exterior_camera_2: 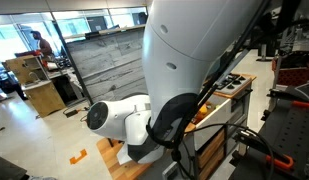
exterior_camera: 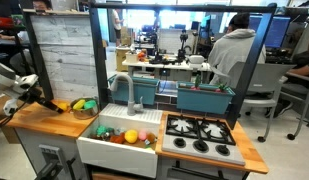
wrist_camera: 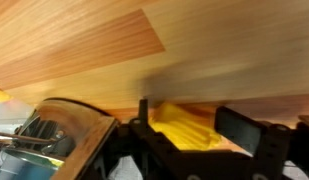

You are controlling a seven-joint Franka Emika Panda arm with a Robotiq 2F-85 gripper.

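My gripper shows at the bottom of the wrist view, its two dark fingers apart. A yellow thing (wrist_camera: 184, 125) lies between and below the fingertips; whether both fingers touch it I cannot tell. In exterior view 1 the white arm reaches in from the left, bringing the gripper (exterior_camera: 58, 108) low over the left end of the wooden counter (exterior_camera: 56, 122). A small orange-yellow patch (exterior_camera: 62, 105) shows there beside the gripper. The arm hides most of this area in exterior view 2.
Right of the gripper stands a pot (exterior_camera: 85, 109) with colourful contents. Farther right come the sink (exterior_camera: 106, 152) holding several toy fruits and vegetables, a tap (exterior_camera: 131, 90) and a stove (exterior_camera: 200, 137). A pale wooden panel (exterior_camera: 72, 60) rises behind the gripper.
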